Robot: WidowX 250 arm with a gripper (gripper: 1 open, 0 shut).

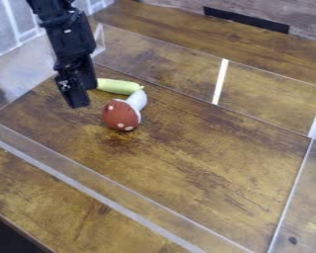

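My black gripper (pixel 74 87) hangs at the upper left, fingers pointing down and open, just left of a pale yellow-green corn-like toy (pixel 118 86). Right and a little below it lies a toy mushroom with a red, white-spotted cap (pixel 118 116) and a white stem (pixel 137 100). I cannot tell whether the fingertips touch the floor.
Clear low walls (pixel 303 188) ring a wooden floor (pixel 213 168). The middle and right of this enclosure are free. A white strip (pixel 220 82) stands at the back wall, with a dark slot (pixel 247 23) beyond.
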